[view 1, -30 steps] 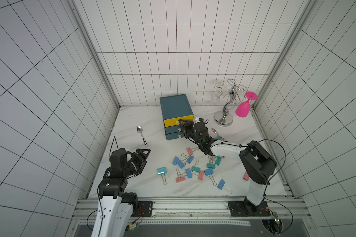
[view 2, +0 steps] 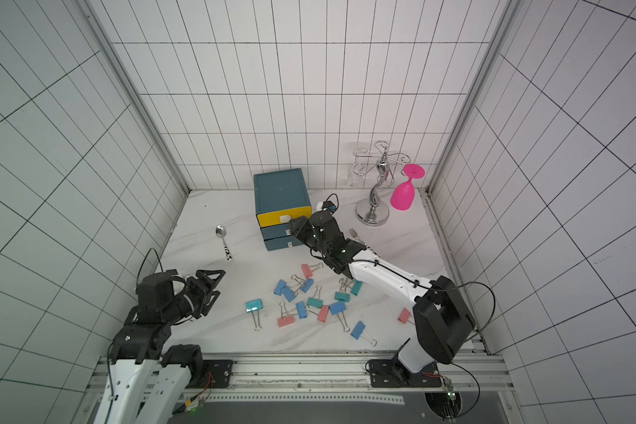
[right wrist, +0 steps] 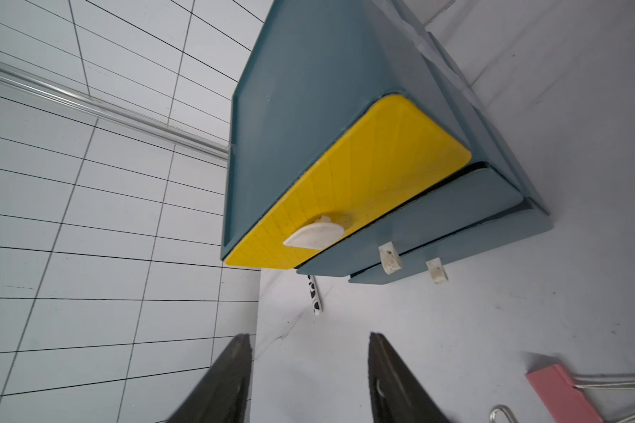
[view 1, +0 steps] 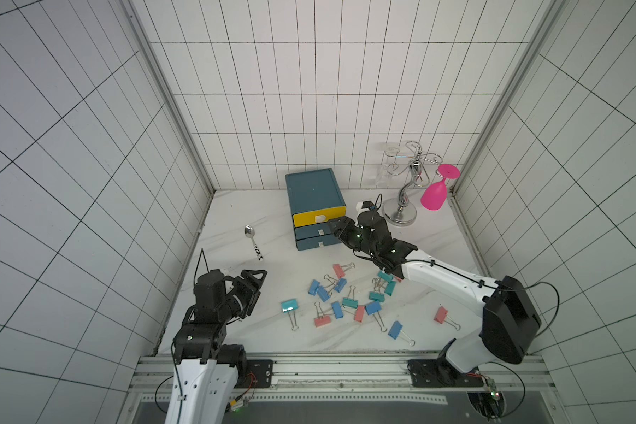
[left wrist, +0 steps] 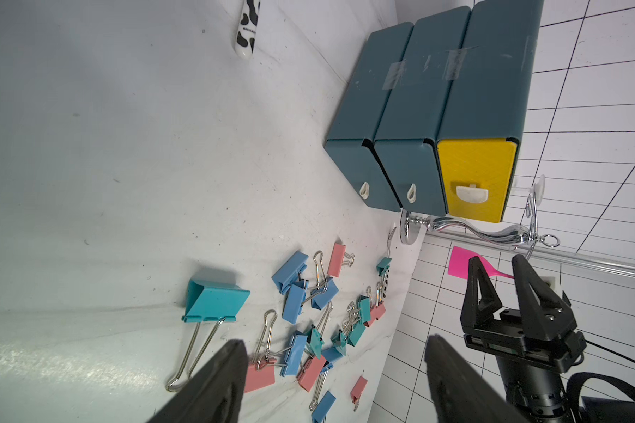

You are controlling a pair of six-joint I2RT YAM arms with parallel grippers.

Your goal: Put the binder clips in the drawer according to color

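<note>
A dark teal drawer box [view 1: 316, 190] with a yellow top front [right wrist: 360, 176] stands at the back, all three drawers closed. Its white handles, such as the top drawer's handle [right wrist: 316, 234], face the front. My right gripper is open in front of the box, empty, its fingers apart from the handles. Over the left front of the table, my left gripper stands open and empty. Blue clips [view 1: 372, 308], red clips [view 1: 322, 321] and teal clips [view 1: 289, 305] lie scattered across the table. The right arm hides part of the clip pile in the top left view.
A spoon [view 1: 253, 240] lies left of the box. At the back right stand a chrome rack [view 1: 400, 210] and a pink goblet [view 1: 434, 194]. A fork [view 2: 355, 234] lies partly behind the right arm. Clear table lies between the spoon and the clips.
My right gripper has drawn back to the right, away from the box front, and its arm has swung right. The left arm has shifted slightly. The drawers and visible clips look unmoved.
</note>
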